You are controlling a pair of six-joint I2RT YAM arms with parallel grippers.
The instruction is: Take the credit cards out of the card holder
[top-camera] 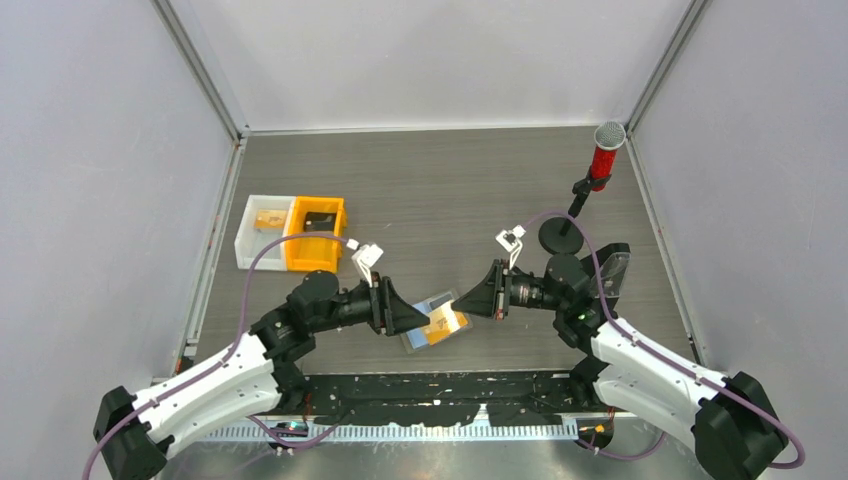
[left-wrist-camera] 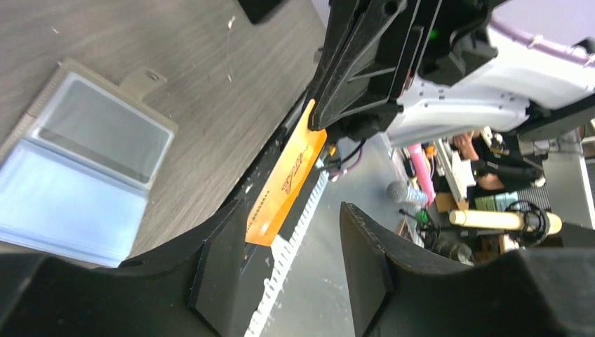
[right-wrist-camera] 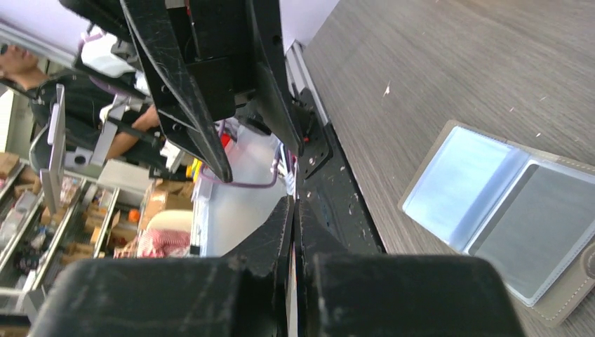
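Observation:
An orange card (left-wrist-camera: 288, 186) hangs above the table, its upper end pinched by my shut right gripper. My left gripper stands part open, its fingers (left-wrist-camera: 221, 260) apart near the card's lower end; they do not clamp it. From the right wrist side, the card is nearly edge-on and hard to make out. Lying unfolded on the table below is the card holder (right-wrist-camera: 477, 189), with a blue-white pocket and a clear grey window. Seen from the top, both grippers and the card cover part of it.
At the left stand a white box (top-camera: 246, 240) containing an orange card (top-camera: 270, 219) and a yellow box (top-camera: 296, 258) containing a black card (top-camera: 320, 222). A red microphone (top-camera: 604, 160) on a stand is at the back right. The table's middle is clear.

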